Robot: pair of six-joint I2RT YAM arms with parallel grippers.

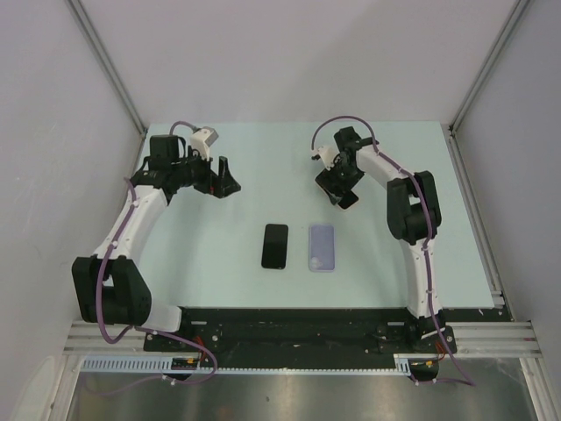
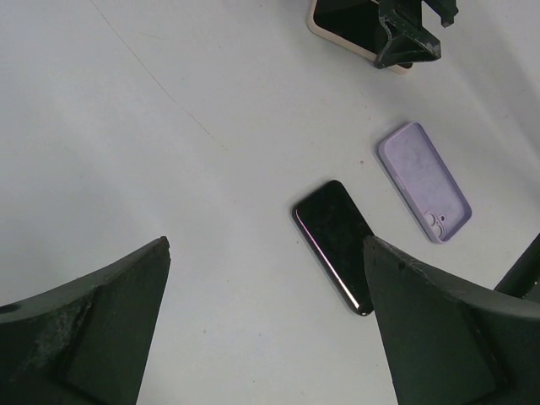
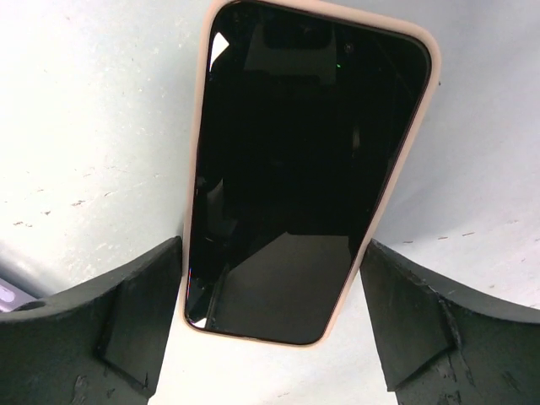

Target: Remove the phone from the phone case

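In the right wrist view a black phone [image 3: 295, 152] sits in a pale pink case [image 3: 426, 51], with my right gripper straddling its lower end, a finger at each long side, part open. From above, that phone [image 1: 348, 200] is mostly under the right gripper [image 1: 333, 189]. My left gripper hangs open and empty over the table at the left; in the top view it [image 1: 217, 180] is well apart from the phones.
A second black phone [image 1: 274, 246] lies mid-table, with an empty lilac case [image 1: 321, 248] to its right. The left and back of the white table [image 1: 245, 149] are clear.
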